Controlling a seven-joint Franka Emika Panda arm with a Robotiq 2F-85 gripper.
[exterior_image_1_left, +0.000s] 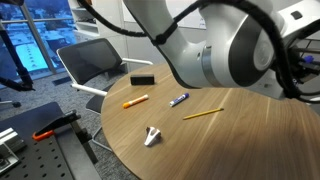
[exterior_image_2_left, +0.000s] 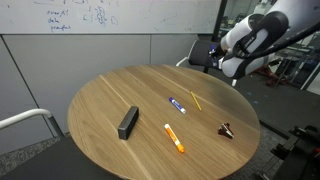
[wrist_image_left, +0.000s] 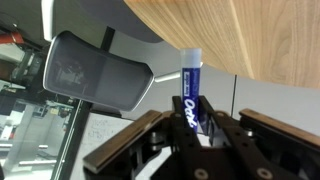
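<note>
A blue and white marker (wrist_image_left: 190, 88) is pinched in my gripper, which is shut on it, as the wrist view shows. One end of the marker sticks out past the fingers, with table wood and a dark chair behind it. Exterior view 2 has the gripper (exterior_image_2_left: 215, 50) small and dark at the far right side of the table, against the dark chair. A second blue marker (exterior_image_1_left: 179, 100) lies on the wooden table (exterior_image_1_left: 230, 145). Exterior view 1 is largely covered at the top by the white arm, and the fingertips cannot be made out there.
On the table lie an orange marker (exterior_image_2_left: 174, 138), a yellow pencil (exterior_image_2_left: 195, 101), a black block (exterior_image_2_left: 128, 123) and a small white-and-dark object (exterior_image_2_left: 226, 130). A dark chair (exterior_image_1_left: 90, 60) stands beyond the edge. Bare wood covers the right side in exterior view 1.
</note>
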